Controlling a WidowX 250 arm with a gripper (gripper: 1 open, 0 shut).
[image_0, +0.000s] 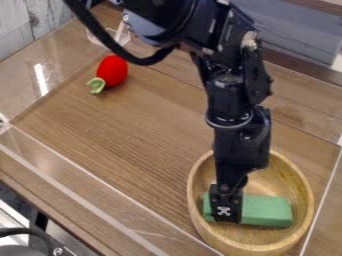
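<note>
A green rectangular block (267, 210) lies in a tan round bowl (287, 240) at the lower right. My black gripper (227, 205) reaches down into the bowl from above, over the left part of the block. The dark fingers overlap the block, so whether they touch it is unclear; the fingers look open.
A red object with a green top (110, 74) lies at the upper left of the wooden table (107, 150). The middle and left of the table are otherwise clear. A pale wall runs along the back right.
</note>
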